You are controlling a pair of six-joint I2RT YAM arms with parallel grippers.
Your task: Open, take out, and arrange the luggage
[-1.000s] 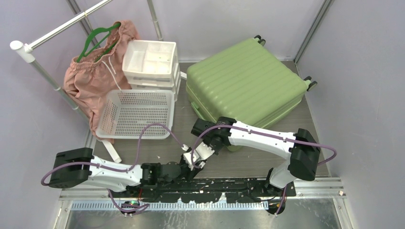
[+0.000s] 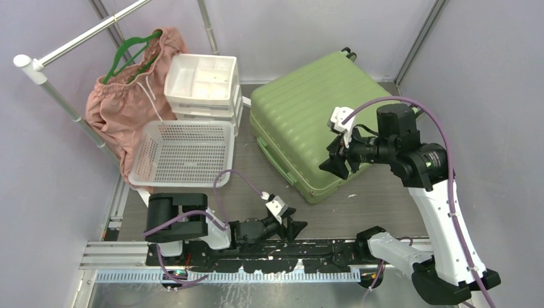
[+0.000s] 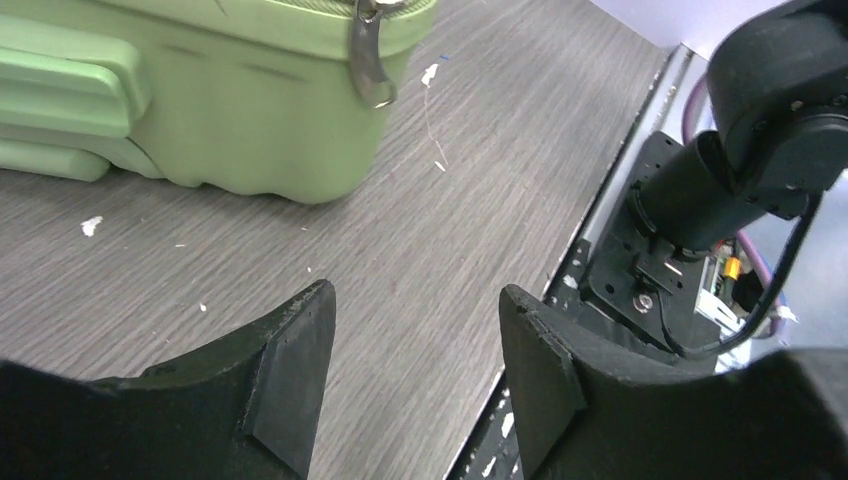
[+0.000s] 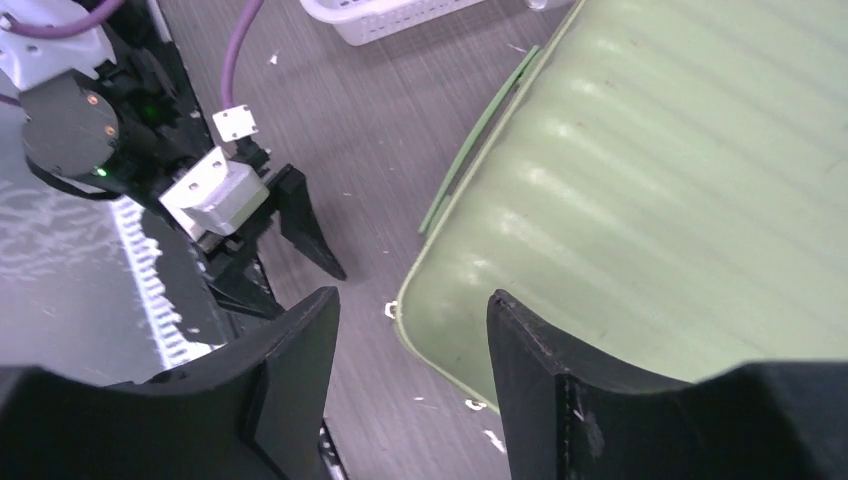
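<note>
A closed green hard-shell suitcase (image 2: 301, 109) lies at the right of the grey floor, its side handle (image 2: 274, 157) facing front-left. My right gripper (image 2: 335, 164) stands open above its front right part; in the right wrist view the ribbed lid (image 4: 650, 200) lies below the parted fingers. My left gripper (image 2: 292, 228) is low by the front edge, just off the suitcase's front corner, open with empty floor between its fingers; the left wrist view shows that corner (image 3: 300, 130) ahead of it.
A white perforated basket (image 2: 181, 154) sits at the left, before white drawers (image 2: 201, 77) and a pink bag (image 2: 109, 122) under a rail. Walls enclose the back and right. Bare floor (image 2: 250, 179) lies between basket and suitcase.
My right arm has risen up and rightward from the front to over the suitcase, away from the left gripper. My left gripper has shifted rightward.
</note>
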